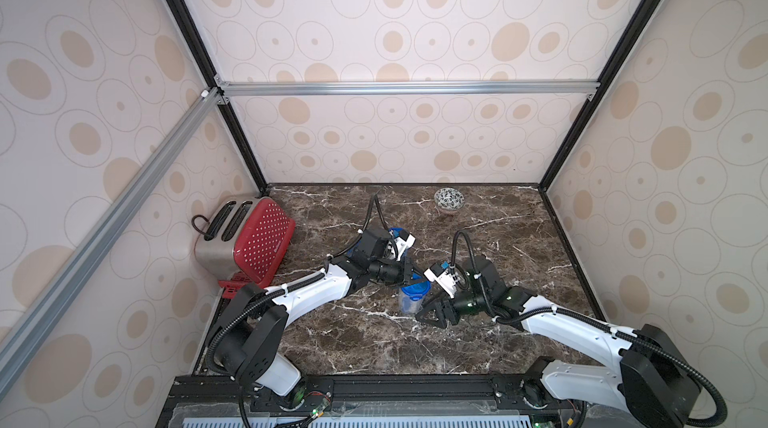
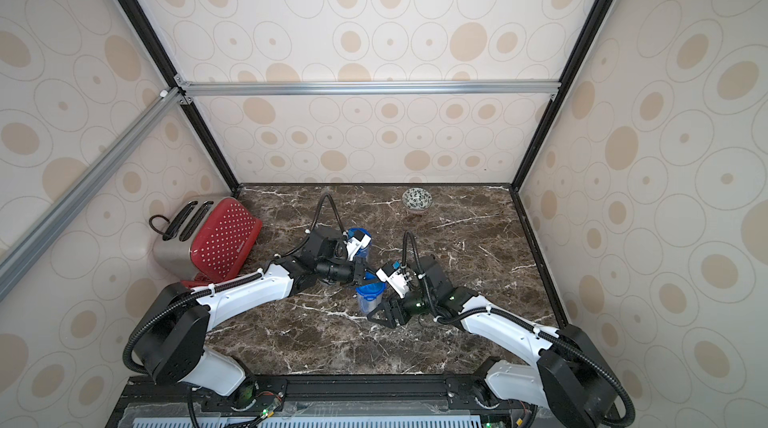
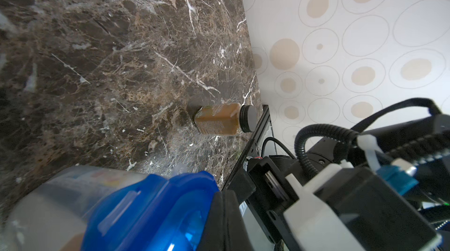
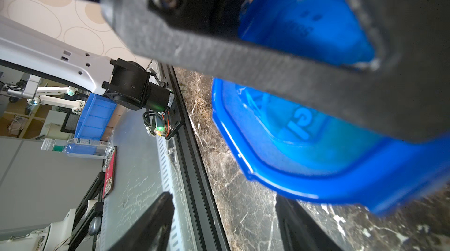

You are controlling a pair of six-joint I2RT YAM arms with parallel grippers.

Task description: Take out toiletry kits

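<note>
A clear container (image 1: 409, 302) with a blue lid (image 1: 416, 286) stands mid-table between my two grippers. In the left wrist view, my left gripper is shut, its fingertips close against the container's blue top (image 3: 140, 208). Nothing shows between them. My right gripper is open, its fingers (image 4: 157, 220) apart with bare tabletop seen through the gap. It stands low on the container's near right side. Close above those fingers, the right wrist view shows the blue rim (image 4: 281, 183), partly covered by a dark gripper part. I cannot make out any toiletry kit.
Another blue-topped item (image 2: 359, 233) stands behind my left gripper. A brown bottle (image 3: 218, 118) with a black cap shows in the left wrist view. A red toaster (image 1: 264, 240) stands at the left, a patterned bowl (image 1: 449, 200) at the back. The table's back right is clear.
</note>
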